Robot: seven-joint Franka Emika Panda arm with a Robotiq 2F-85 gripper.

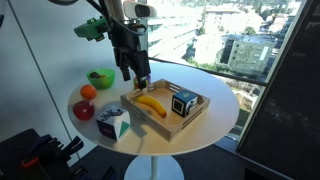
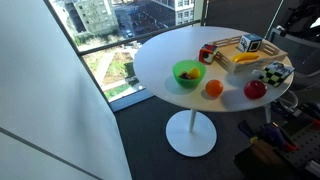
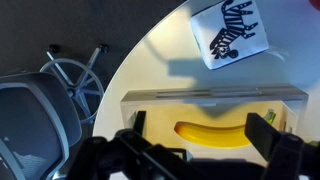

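My gripper (image 1: 134, 80) hangs over the left end of the wooden tray (image 1: 188, 128), fingers spread and nothing held between them. In the tray lie a yellow banana (image 1: 153, 104) and a dark blue-and-white box (image 1: 184, 101). From the wrist view, the banana (image 3: 212, 134) appears below and between the open fingers, with clear height shown by the exterior view. A white cube with a zebra-like print (image 3: 231, 32) rests on the table outside the tray. Part of the tray is hidden by the gripper body in the wrist view.
A green bowl (image 2: 188, 73) holding fruit, a red patterned cube (image 2: 207, 53), an orange (image 2: 213, 88) and a red apple (image 2: 255, 90) stand around the tray. The round white table (image 1: 215, 92) has free room at the back and right.
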